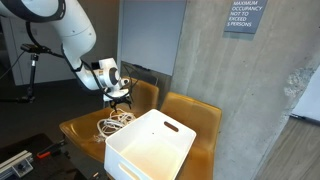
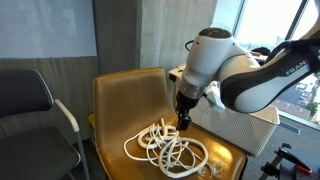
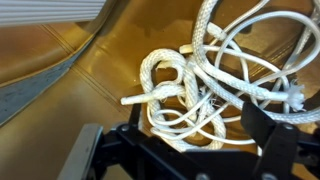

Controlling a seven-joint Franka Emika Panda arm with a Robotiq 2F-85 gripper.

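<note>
A tangled white rope (image 3: 205,85) lies loosely coiled on the brown leather seat (image 2: 120,125) of a chair. In the wrist view its loops fill the middle and right, with one cut end (image 3: 140,99) pointing left and a frayed end at the right. My gripper is open above the rope, its two dark fingers wide apart at the bottom of the wrist view, and nothing is held. In the second exterior view the arm (image 2: 215,70) reaches down over the rope from the right, just above the coils.
A large white open bin (image 1: 150,145) stands right of the rope in the first exterior view, in front of another brown chair (image 1: 195,112). A black armchair (image 2: 35,130) is at the left of the second exterior view. The chair's back rises behind the rope.
</note>
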